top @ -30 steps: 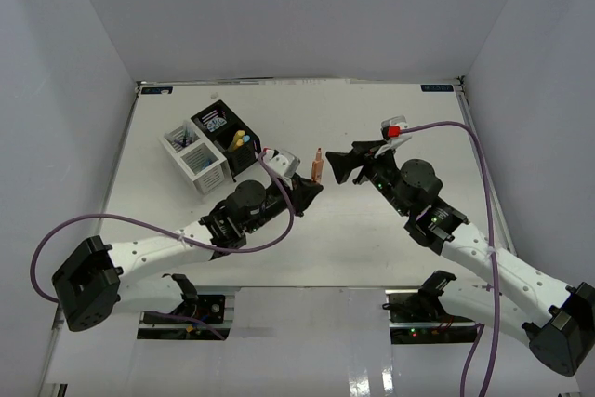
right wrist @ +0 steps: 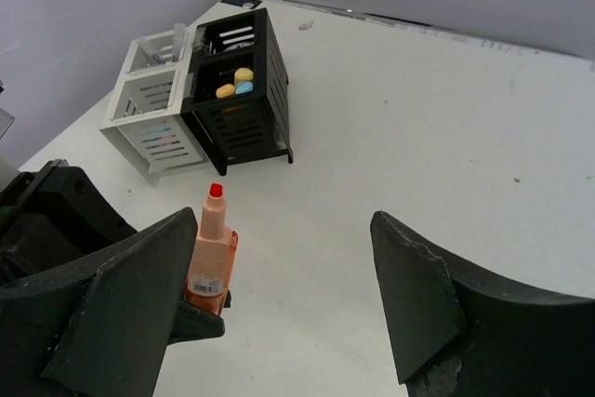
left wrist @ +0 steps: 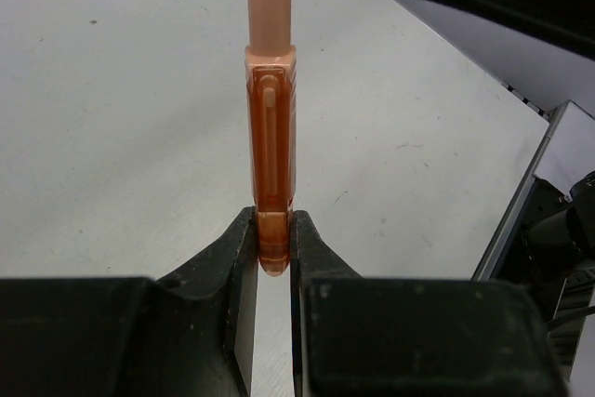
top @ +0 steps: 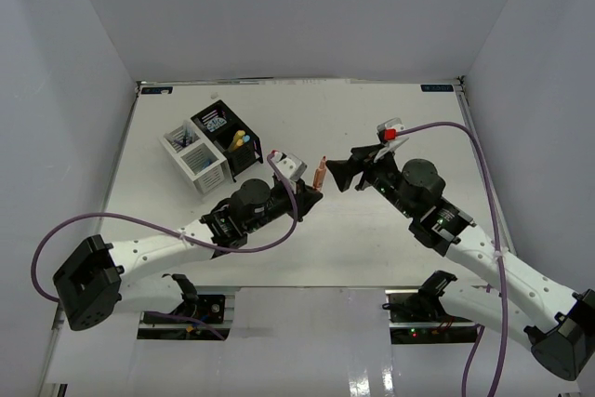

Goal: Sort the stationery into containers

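An orange bottle-like item with a red tip (left wrist: 271, 137) stands upright, held between the fingers of my left gripper, near the middle of the table. My right gripper is open just right of it, its fingers spread, with nothing between them; in the top view it faces the item. Behind and left sit a black container (right wrist: 256, 118) and a white container (right wrist: 163, 141), both holding small items, among them yellow and blue pieces in the black one.
Grey walls (top: 297, 6) enclose the white table (top: 400, 109) on the sides and back. The table is clear at the back right and around the front middle.
Both arms have shifted only slightly; the orange item in my left gripper sits a little further right than a second ago.
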